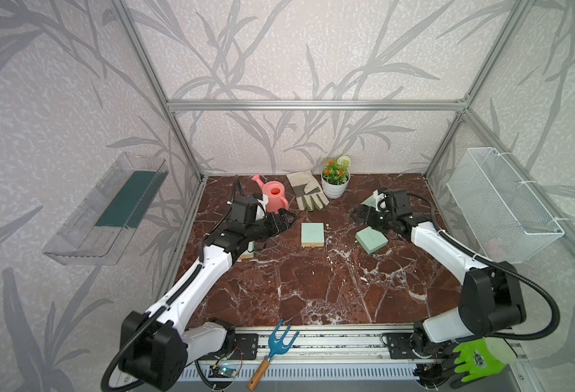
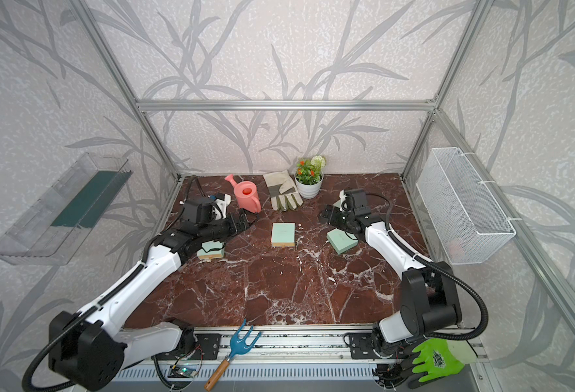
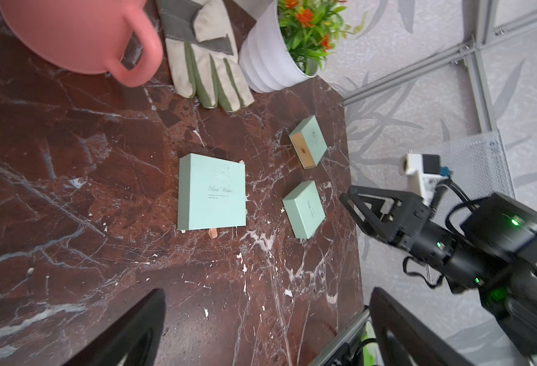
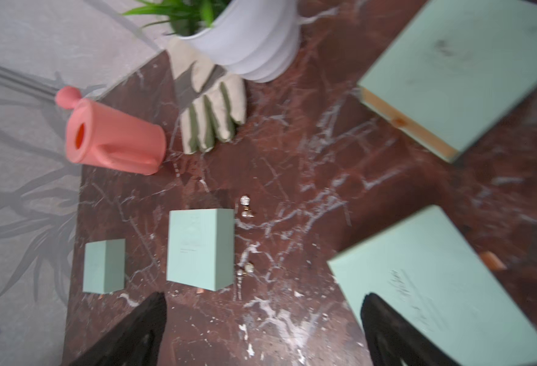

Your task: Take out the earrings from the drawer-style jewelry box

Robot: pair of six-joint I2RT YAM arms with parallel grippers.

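A mint-green drawer box (image 1: 312, 234) sits closed at the table's middle; its lid lettering shows in the left wrist view on the same box (image 3: 216, 192). Beside that box in the right wrist view lie small shiny pieces, apparently earrings (image 4: 245, 207), in two little groups on the marble. My left gripper (image 1: 285, 222) hovers raised to the left of the box, open and empty. Off to the box's right, my right gripper (image 1: 363, 213) is also raised and open, with nothing between its fingers.
Two more green boxes (image 1: 371, 239) lie at the right, and another (image 2: 211, 249) sits by the left arm. A pink watering can (image 1: 274, 194), a work glove (image 1: 307, 190) and a potted plant (image 1: 335, 186) stand along the back. The front table area is clear.
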